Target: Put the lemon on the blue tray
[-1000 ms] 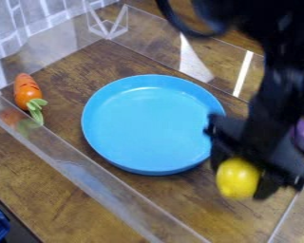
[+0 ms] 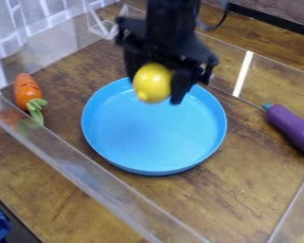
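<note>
The yellow lemon [image 2: 152, 84] is held off the surface, in front of the upper middle of the round blue tray [image 2: 148, 138] in the camera view. My dark gripper [image 2: 152, 76], coming down from the top of the view, is shut on the lemon, its body hiding part of the tray's far rim. The tray lies flat and nothing rests on it. How high the lemon hangs above it is hard to judge.
An orange carrot [image 2: 29, 93] lies left of the tray, and a purple eggplant [image 2: 292, 127] lies to the right. A clear low wall [image 2: 85, 169] runs along the left side. Bare wooden table [image 2: 224, 195] shows at the lower right.
My gripper has carried the lemon up and to the left in the view, from the lower right of the tray to its upper middle. The tray and the carrot have stayed put.
</note>
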